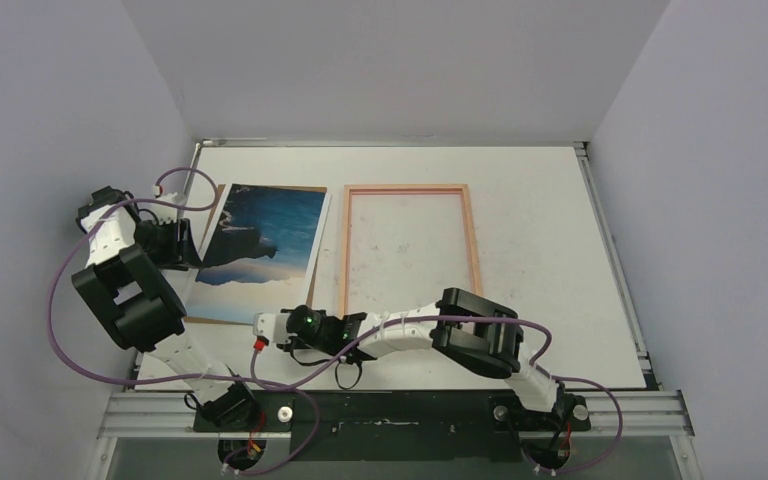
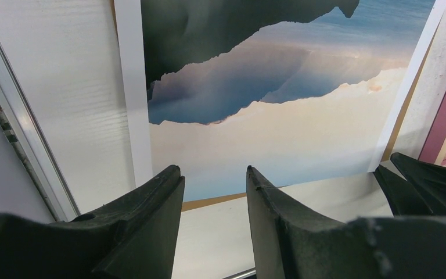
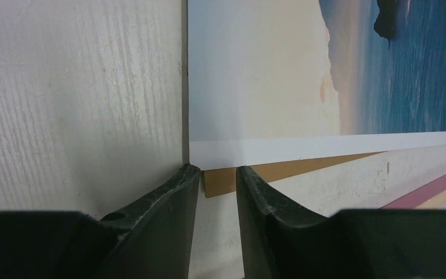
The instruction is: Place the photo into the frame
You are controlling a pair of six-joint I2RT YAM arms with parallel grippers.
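Note:
The photo (image 1: 265,240), a white-bordered sea and beach picture, lies flat on the left of the table. Under it a brown board (image 3: 219,182) sticks out at slightly different angles. To the right lies the empty pinkish wooden frame (image 1: 469,230). My left gripper is open at the photo's left side, nothing between its fingers. At the photo's near right corner is my right gripper, partly open; its left fingertip (image 3: 191,170) meets that corner, and the board's corner shows between the fingers. Contact with the table cannot be judged.
Metal rails (image 1: 615,260) border the white table (image 1: 540,230), with grey walls beyond. The right arm (image 1: 410,328) passes over the frame's near side, hiding it. Free table lies to the right of the frame. Purple cables (image 1: 55,310) loop around both arms.

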